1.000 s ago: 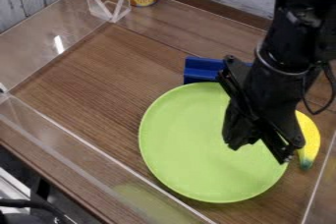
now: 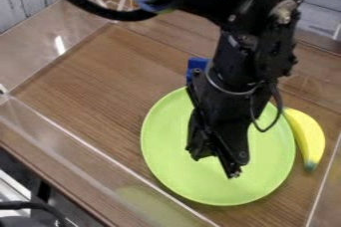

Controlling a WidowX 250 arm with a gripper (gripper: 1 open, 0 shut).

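Note:
The black gripper (image 2: 220,153) hangs over the middle of a round green plate (image 2: 173,166), pointing down, shut with nothing visible between its fingers. A yellow banana (image 2: 306,136) lies just right of the plate. Behind the arm, a blue object (image 2: 196,70) shows only in part.
The wooden tray floor (image 2: 87,92) is clear to the left of the plate. Clear plastic walls (image 2: 34,52) edge it at the left and front. The arm hides much of the back of the tray.
The gripper has moved left over the plate and turned to point more steeply down. More of the banana now shows, while the arm covers more of the blue object and the can at the back.

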